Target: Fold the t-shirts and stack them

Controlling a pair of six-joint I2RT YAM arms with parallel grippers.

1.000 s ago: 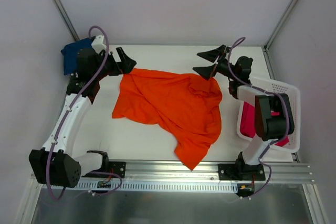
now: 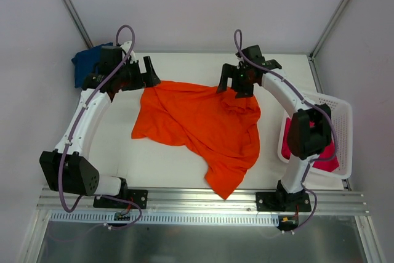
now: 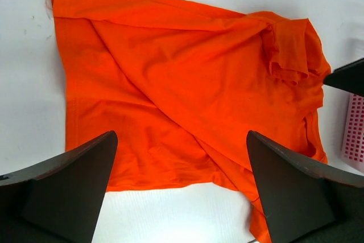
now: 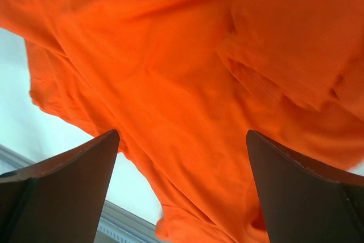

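An orange-red T-shirt (image 2: 197, 124) lies loosely spread on the white table (image 2: 166, 164), its lower tail hanging over the near rail. A bunched fold sits at its upper right, below my right gripper (image 2: 233, 79), which is open with its fingers pointing downward over the cloth. My left gripper (image 2: 145, 72) is open above the shirt's upper-left corner; the left wrist view shows most of the cloth between and beyond its fingers, the lower tail cut off by the bottom edge. The right wrist view shows the shirt (image 4: 142, 72) filling most of it, slightly blurred.
A white basket (image 2: 345, 140) with pink-red cloth stands at the right. Dark blue cloth (image 2: 82, 66) lies at the back left. The table's near edge has a metal rail, and bare table surrounds the shirt.
My right gripper has swung from the upper right to hover, fingers down, over the shirt's bunched fold. The left gripper has shifted slightly. The shirt looks unchanged.
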